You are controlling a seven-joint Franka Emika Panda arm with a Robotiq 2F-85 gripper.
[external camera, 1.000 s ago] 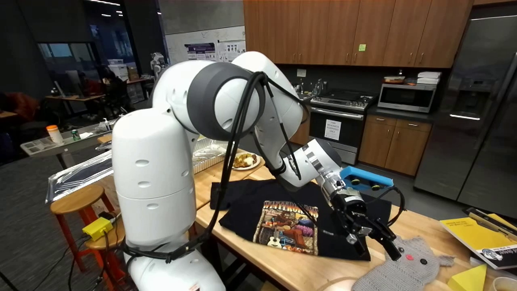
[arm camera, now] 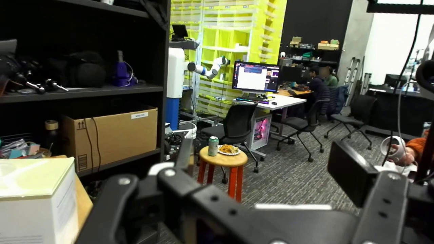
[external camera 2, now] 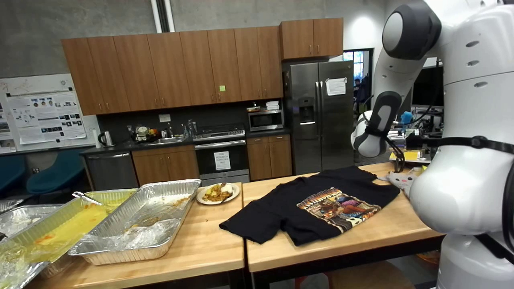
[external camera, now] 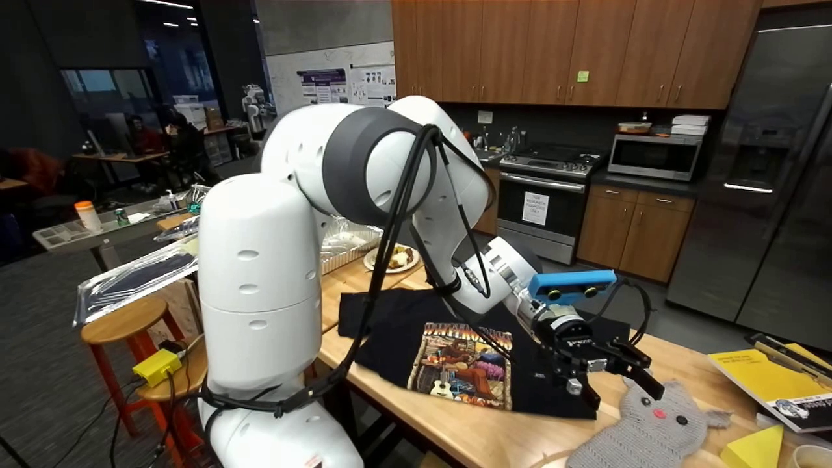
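Observation:
A black T-shirt (external camera 2: 289, 195) with a colourful printed picture (external camera: 461, 365) lies spread on the wooden table. In exterior view 1 my gripper (external camera: 630, 390) is above the shirt's right end, beside a grey knitted toy (external camera: 651, 429) with a pink nose. Its two black fingers stand wide apart with nothing between them. From the wrist view, the gripper is open and faces out across the room, with no table object in its gap. In exterior view 2 the robot's own arm hides the gripper, and only part of the toy (external camera 2: 400, 179) shows.
At the table's right end lie a yellow book (external camera: 760, 378), a yellow wedge (external camera: 753, 448) and a cup (external camera: 811, 456). A plate of food (external camera 2: 218, 193) and foil trays (external camera 2: 139, 219) occupy the other end. Bare wood (external camera: 437, 441) runs along the near edge.
My gripper has tilted up from a steeper downward angle and shifted slightly to the right. The arm's upper links have swung a little to the right. Shirt and toy lie as before.

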